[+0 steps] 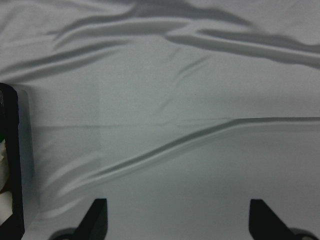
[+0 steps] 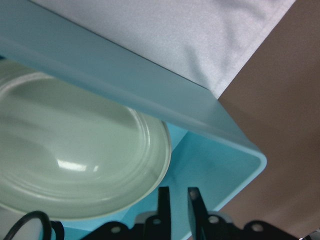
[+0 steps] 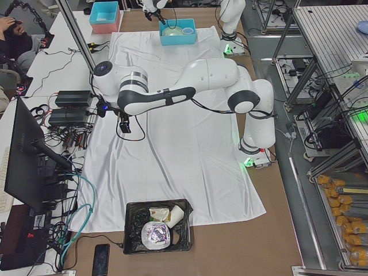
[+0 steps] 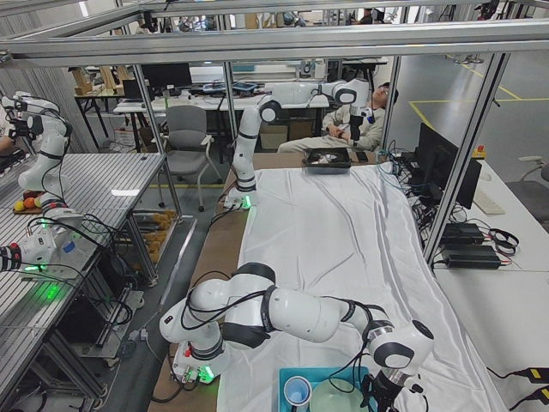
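A blue bin [image 2: 230, 165] holds a pale green plate [image 2: 75, 140] lying low inside and a light cup [image 4: 298, 390]. My right gripper is over the bin's end beside the plate's rim, its fingertips a small gap apart with nothing visible between them. My left gripper hangs open and empty above the white cloth [image 1: 165, 90], with the black tray [image 1: 17, 165] at the edge of its wrist view.
The black tray [image 3: 132, 244] at the table's near end holds a foil-covered dish, a white item and packets. A phone [image 3: 100, 259] lies beside it. The cloth between the containers is clear. A monitor and cables line one side.
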